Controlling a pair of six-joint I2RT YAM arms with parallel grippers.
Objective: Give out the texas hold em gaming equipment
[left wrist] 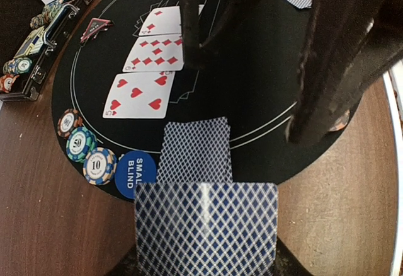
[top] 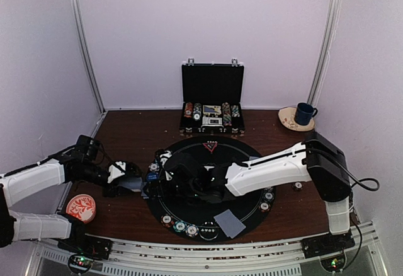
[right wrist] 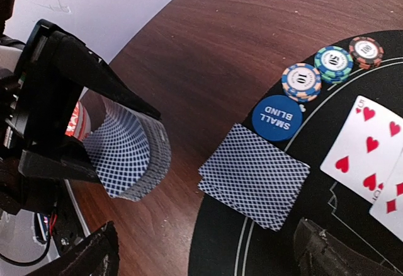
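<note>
My left gripper (top: 130,184) is shut on the blue-backed card deck (left wrist: 206,229), held beyond the mat's left edge. Close to the deck, face-down cards (right wrist: 255,175) lie overlapping at the rim of the black mat (top: 208,229), beside the blue SMALL BLIND disc (right wrist: 277,118). My right gripper is open above these cards, nothing between its fingers; its arm hides much of the mat in the top view. Three face-up red cards, including a five of hearts (left wrist: 138,96), lie in a row on the mat. More face-down cards (top: 229,224) rest at the front.
Chips (left wrist: 99,165) sit by the mat's left rim. At the back is the open chip case (top: 212,99). A saucer with a blue cup (top: 305,113) stands back right; a red-and-white round object (top: 81,208) lies front left.
</note>
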